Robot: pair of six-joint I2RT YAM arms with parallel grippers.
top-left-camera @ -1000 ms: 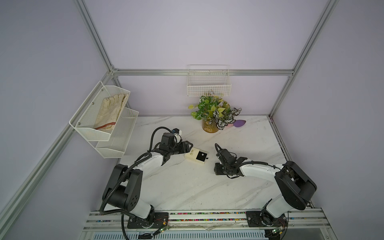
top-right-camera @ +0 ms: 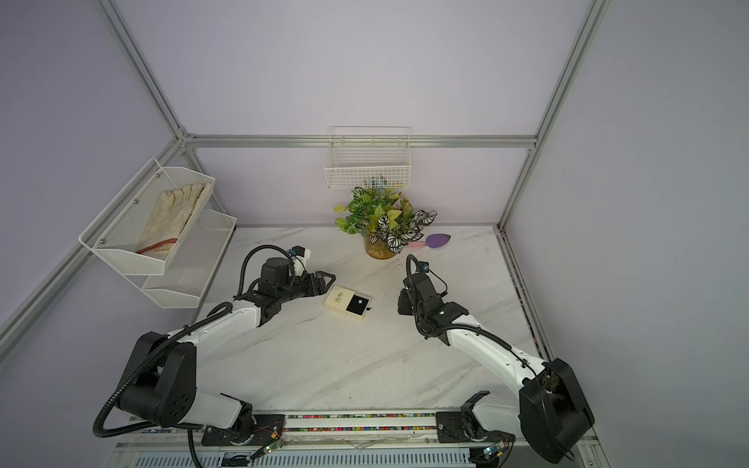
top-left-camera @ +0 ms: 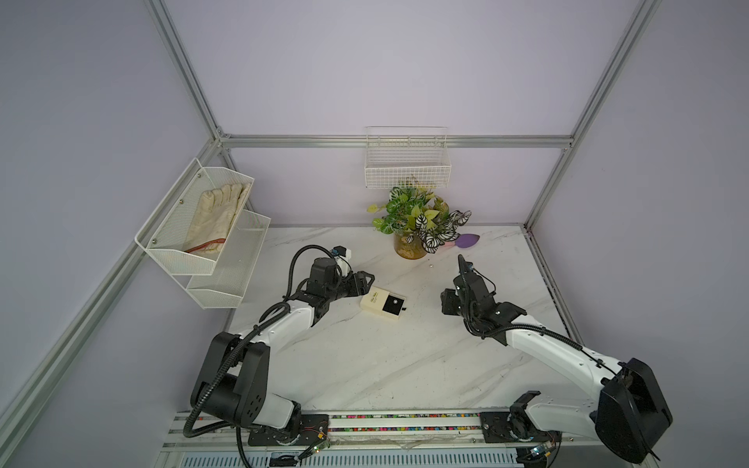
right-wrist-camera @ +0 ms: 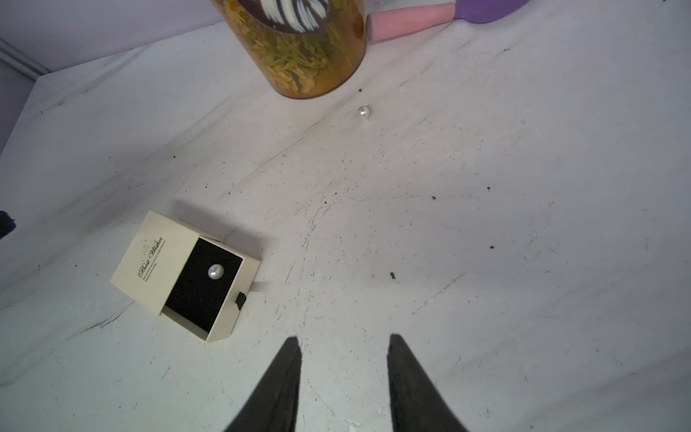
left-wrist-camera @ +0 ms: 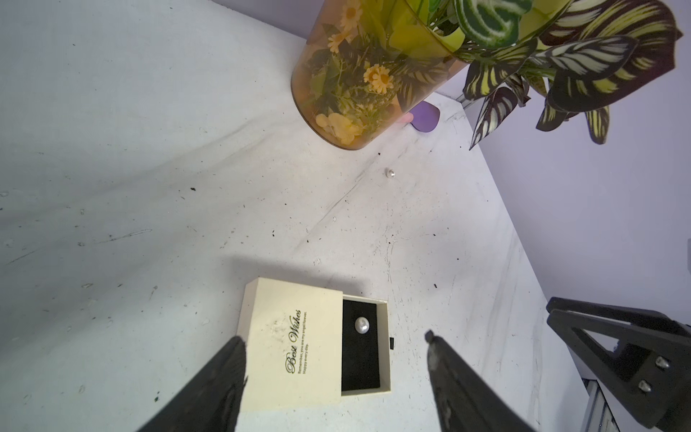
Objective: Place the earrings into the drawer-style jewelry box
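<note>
The cream jewelry box (left-wrist-camera: 291,344) lies on the table with its drawer (right-wrist-camera: 241,288) pulled part way out, showing black foam. One pearl earring (left-wrist-camera: 361,325) sits in that drawer. A second pearl earring (right-wrist-camera: 364,111) lies on the bare table, in front of the flower vase. My left gripper hangs close by the box's left side, its fingers apart and nothing visible between them. To the right of the box, my right gripper stands open and empty above the table.
A vase with plants (top-left-camera: 409,245) stands at the back, a purple and pink utensil (right-wrist-camera: 432,18) beside it. Wire shelves (top-left-camera: 206,241) hold gloves on the left wall. The table's front and right are clear.
My right arm has moved right and toward the back, away from the box. My left arm has risen slightly and shifted slightly left. The box stays in place.
</note>
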